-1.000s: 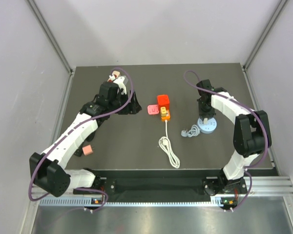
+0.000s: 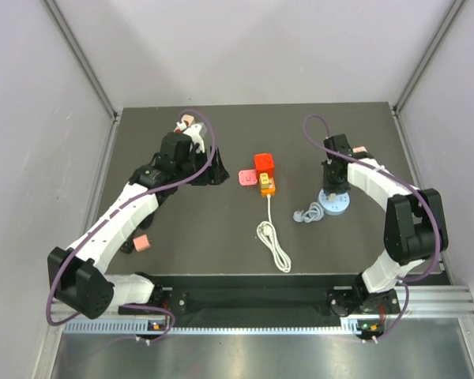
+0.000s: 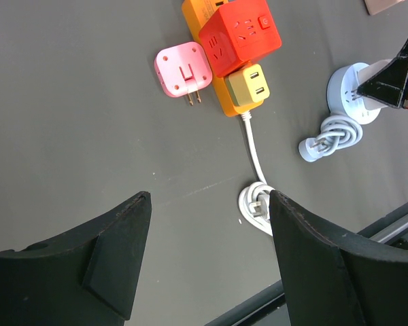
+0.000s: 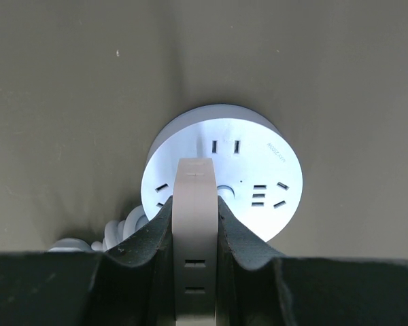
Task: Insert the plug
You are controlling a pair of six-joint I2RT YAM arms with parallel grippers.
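My right gripper is shut on a pale plug (image 4: 195, 183), which it holds over the round white socket (image 4: 258, 166). In the right wrist view the plug covers part of the socket's near left face; slots at the top and right stay uncovered. The left wrist view shows the plug (image 3: 372, 72) from the side, close to the socket (image 3: 340, 88) face, with thin prongs between them. Whether any prong is inside a slot, I cannot tell. High over the table's left half, my left gripper is open with nothing between its fingers.
An orange power strip (image 2: 267, 186) carries a red cube adapter (image 2: 264, 163) and a yellow plug; a pink plug (image 2: 247, 178) lies beside it. White cord (image 2: 272, 243) is coiled in front. The round socket's grey cord (image 2: 310, 213) lies at its left.
The right arm has shifted slightly to the right with the plug, staying over the round socket. My left arm and the table objects have not moved.
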